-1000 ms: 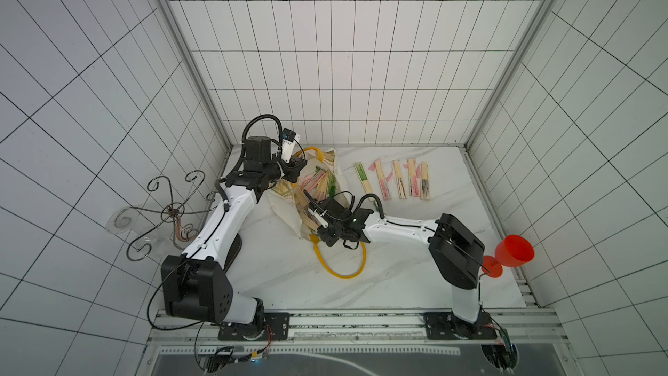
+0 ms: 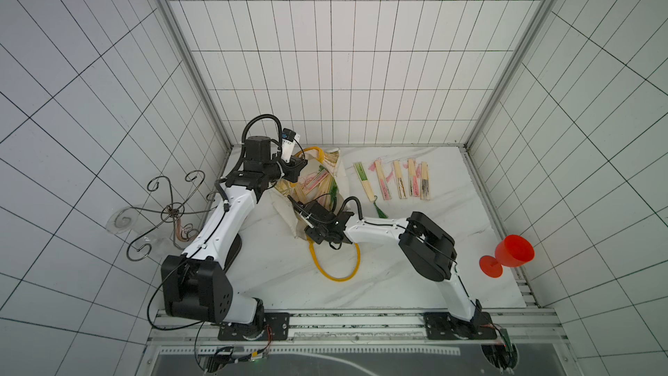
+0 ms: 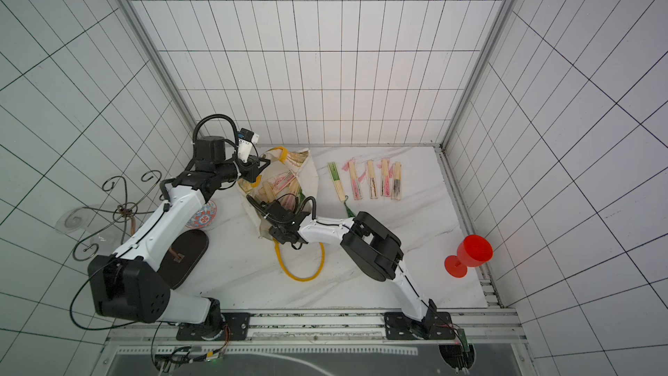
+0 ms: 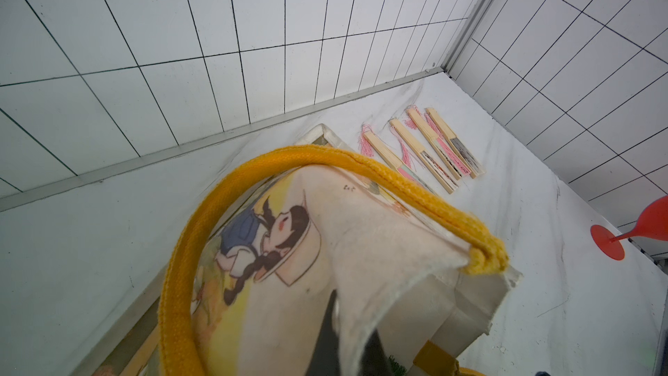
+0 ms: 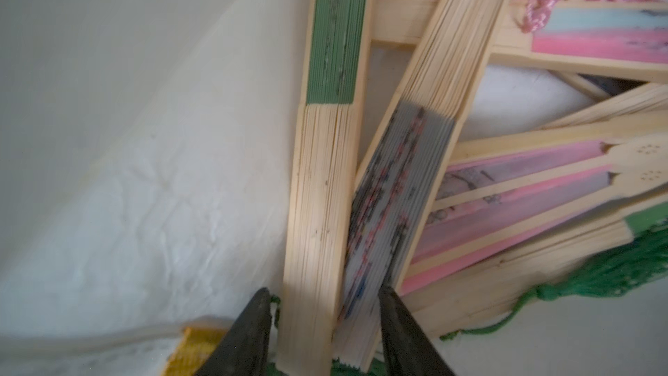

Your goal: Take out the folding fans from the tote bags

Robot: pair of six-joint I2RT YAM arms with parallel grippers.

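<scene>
The cream tote bag (image 2: 284, 210) with yellow handles lies open on the table, holding several folding fans (image 2: 322, 182). At its left rim my left gripper is shut, with the bag's printed cloth (image 4: 355, 292) pinched between its fingers. My right gripper is down inside the bag, its fingers (image 5: 243, 334) apart. Between those fingers lie the lower ends of a green-and-wood fan (image 5: 320, 181) and a grey-patterned fan (image 5: 393, 202). A pink fan (image 5: 515, 202) and a green-tasselled fan (image 5: 515, 282) lie to their right.
A row of fans (image 2: 400, 179) lies on the white table right of the bag. A red goblet (image 2: 513, 250) lies at the right edge. The front handle loop (image 2: 336, 279) rests on the table. The table's front right is mostly clear.
My right gripper has moved left and further over the bag. The bag's front handle has shifted slightly left. My left arm has stayed in place.
</scene>
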